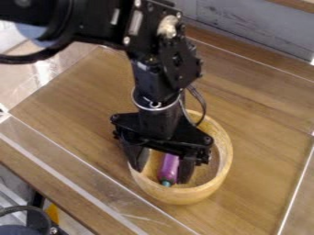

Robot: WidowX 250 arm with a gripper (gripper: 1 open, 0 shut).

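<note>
My black gripper (162, 158) reaches down into a light wooden bowl (203, 193), its fingers open inside the rim. Between them lies a purple object with a teal tip (170, 169), resting in the bowl. The gripper's body hides the back part of the bowl.
Bare wooden table (254, 119) surrounds the bowl, with free room to the left and right. A grey wall runs along the back. Metal parts and cables sit off the table's lower-left edge.
</note>
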